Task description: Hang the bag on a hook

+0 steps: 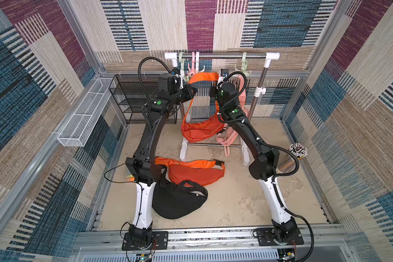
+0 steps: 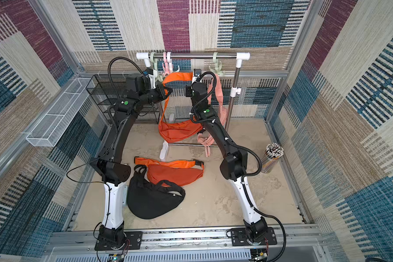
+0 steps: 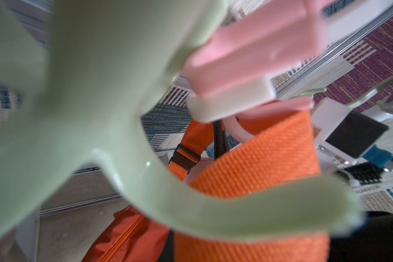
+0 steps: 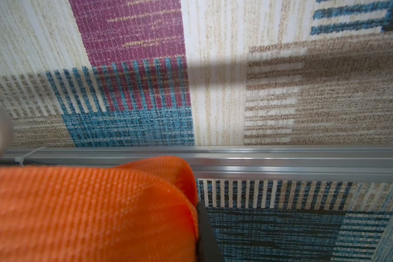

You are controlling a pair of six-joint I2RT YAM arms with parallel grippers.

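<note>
An orange-red bag (image 1: 203, 128) hangs in the air before the rack, its orange strap (image 1: 204, 76) arching up between my two grippers. My left gripper (image 1: 193, 90) is shut on the strap's left side; my right gripper (image 1: 213, 90) is shut on its right side. In the right wrist view the strap (image 4: 91, 214) meets a dark finger (image 4: 208, 238). Close to the left wrist camera, a pale green hook (image 3: 231, 214) crosses in front of the strap (image 3: 262, 157). A pink hook (image 3: 257, 52) stands behind. Whether the strap lies over any hook, I cannot tell.
Hooks hang from the rack's bar (image 1: 231, 56). A pink bag (image 1: 227, 137) hangs at its right. Another orange bag (image 1: 196, 172) and a black bag (image 1: 179, 200) lie on the floor. A wire basket (image 1: 85, 113) is at left, a container of sticks (image 1: 292, 159) at right.
</note>
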